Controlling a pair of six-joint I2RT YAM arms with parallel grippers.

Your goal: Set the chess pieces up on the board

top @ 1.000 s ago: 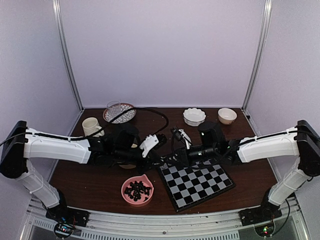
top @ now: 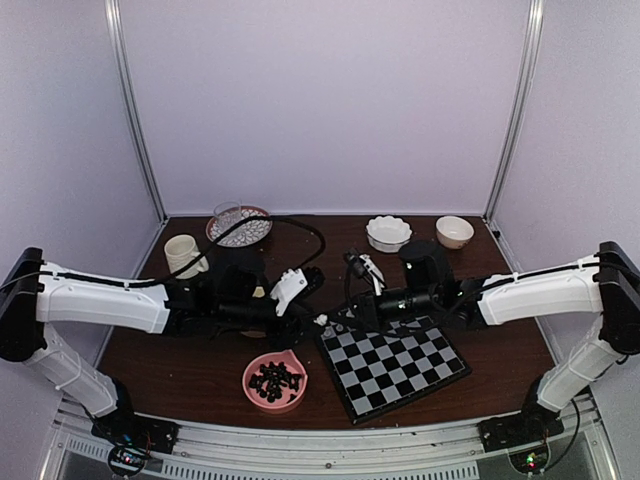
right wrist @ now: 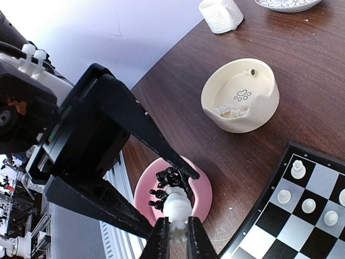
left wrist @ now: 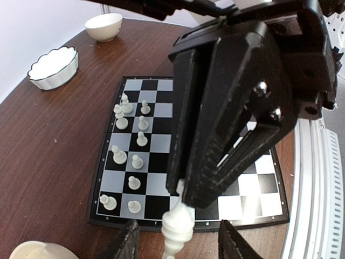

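Observation:
A white chess piece (right wrist: 178,209) hangs in the air between the two arms, with my right gripper shut on one end of it. In the left wrist view the same piece (left wrist: 177,226) stands between the spread fingers of my left gripper, which is open and apart from it. Left of the chessboard's (left wrist: 237,216) far edge, several white pieces stand in two rows on the board, such as a small pawn (left wrist: 134,183) and a taller piece (left wrist: 119,155). In the top view the piece shows as a small white spot (top: 321,320).
A pink bowl (top: 250,385) of black pieces stands left of the board. Behind it, a cream bowl (right wrist: 268,110) holds some white pieces. A mug (top: 183,255), a patterned plate (top: 262,232) and two white bowls line the back. The table right of the board is clear.
My left gripper has drawn back a little to the left, away from the right one. The white piece now shows between them. The right arm has barely moved.

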